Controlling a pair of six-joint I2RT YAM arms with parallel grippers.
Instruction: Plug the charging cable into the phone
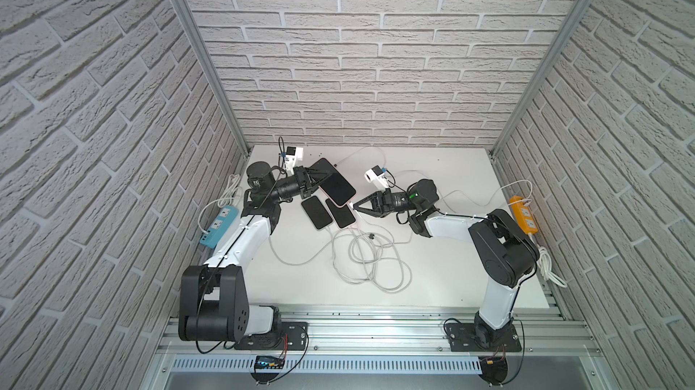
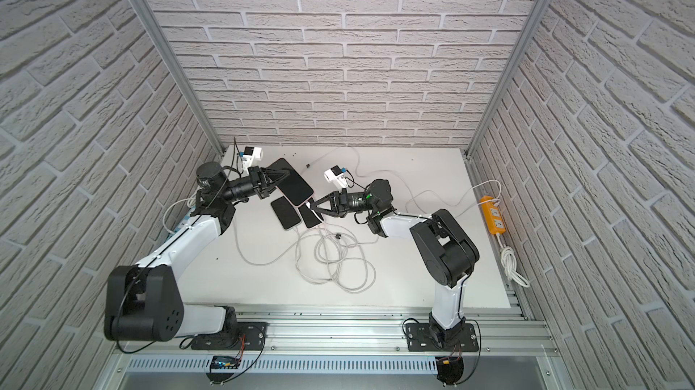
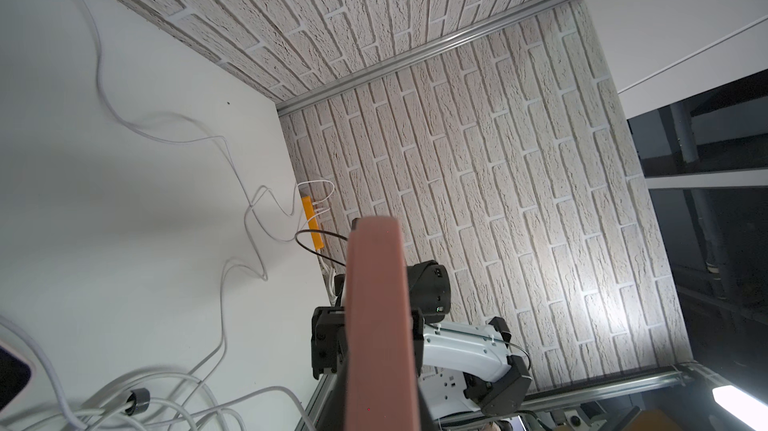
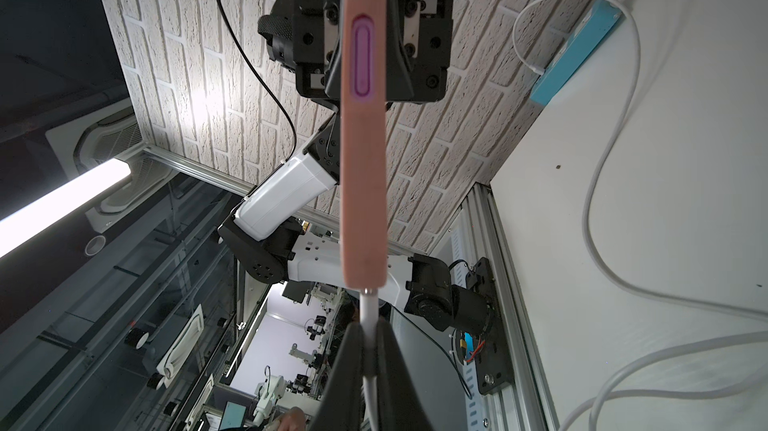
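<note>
A black phone with a pink case is held in the air by my left gripper, shut on it. My right gripper is shut on the white charging cable's plug, in line with the phone's pink lower edge. The metal tip meets or nearly meets that edge; whether it is inserted, I cannot tell. Two other phones lie on the table below, between the grippers.
Loose cables coil at the front middle of the white table. A blue power strip is at the left, an orange one at the right. The back right is mostly clear.
</note>
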